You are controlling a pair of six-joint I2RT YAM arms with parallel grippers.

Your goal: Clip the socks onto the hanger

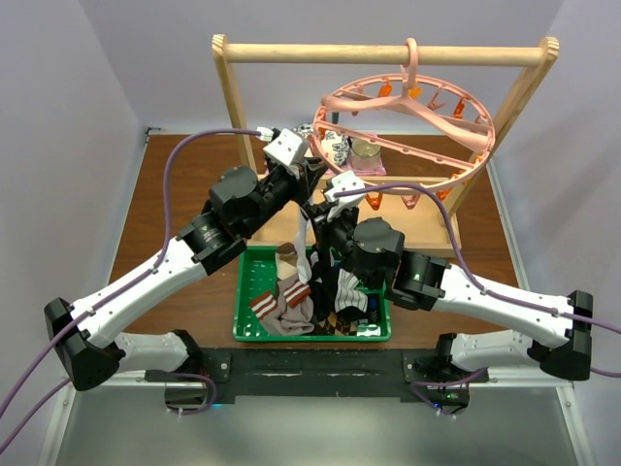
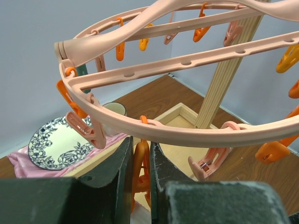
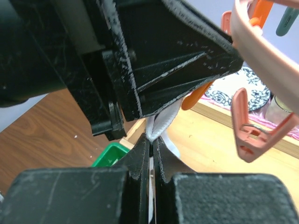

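The pink round hanger (image 1: 417,126) hangs from the wooden rail, clips along its ring (image 2: 219,137). My left gripper is shut on an orange clip (image 2: 139,172) at the front of the ring. A white sock (image 3: 161,121) hangs below that clip. My right gripper is shut on the sock just under my left gripper, whose black body fills the upper right wrist view. Whether the clip bites the sock is hidden.
The green tray (image 1: 243,291) of socks lies below both arms. A wooden rail stand (image 1: 475,53) surrounds the hanger. A patterned plate (image 2: 56,144) and a cup sit behind.
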